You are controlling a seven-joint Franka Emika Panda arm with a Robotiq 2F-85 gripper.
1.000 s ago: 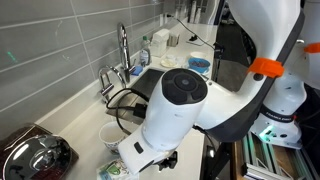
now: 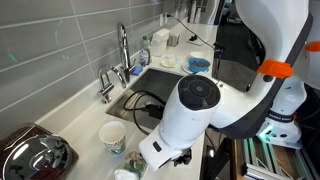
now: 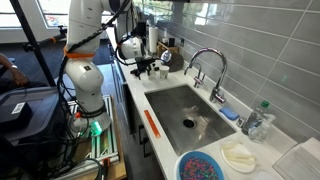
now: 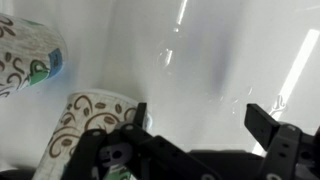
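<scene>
In the wrist view my gripper stands open, its dark fingers wide apart, with only bare white surface between them. A cup (image 4: 80,128) with brown swirls lies close beside the left finger, which overlaps its edge in this view. Part of a second swirl-patterned cup (image 4: 30,55), with a blue-green patch, shows at the upper left. From exterior view 1, one white cup (image 2: 112,136) stands on the counter near the wall and another (image 2: 131,166) is nearer the gripper. The arm hides most of the counter to its right.
A sink (image 3: 195,120) with a tall faucet is set into the counter. A dark round lidded pot (image 2: 38,155) sits at the near left. Bottles (image 3: 257,120), a blue bowl (image 3: 200,166) and a white plate (image 3: 238,155) occupy the sink's far side.
In exterior view 1 the arm has shifted rightward, away from the cups. More of the nearer cup is uncovered, and it appears in a different pose from before.
</scene>
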